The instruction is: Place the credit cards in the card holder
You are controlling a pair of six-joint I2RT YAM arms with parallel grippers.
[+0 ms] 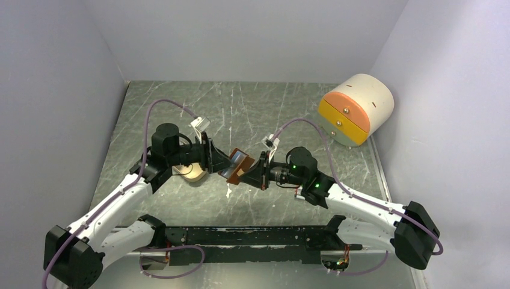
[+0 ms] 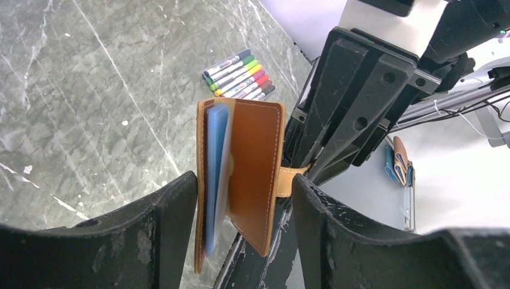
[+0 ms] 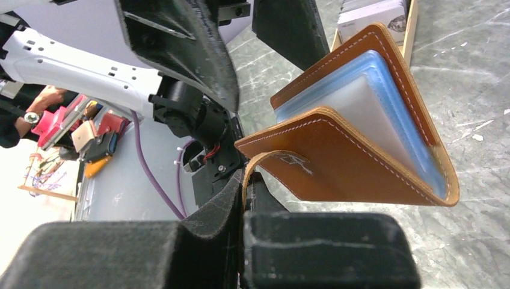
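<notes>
The brown leather card holder [image 1: 243, 162] hangs above the table between the two arms. It is spread open in a V, with bluish clear sleeves [image 3: 367, 102] inside. My right gripper is shut on the thin tan strap [image 2: 286, 182] of the holder. The left gripper stands part open at the holder. One of its fingers [image 2: 178, 201] is at the outer side of one cover; the other finger [image 2: 304, 201] is apart from the opposite cover. Cards [image 3: 373, 18] stand in a wooden box [image 3: 411, 30] beyond the holder.
Under the left arm in the top view, the wooden box [image 1: 193, 174] is partly hidden. Several coloured markers [image 2: 237, 75] lie on the table beside the right arm. A drum-shaped drawer cabinet [image 1: 367, 99] occupies the back right. The table's back middle is clear.
</notes>
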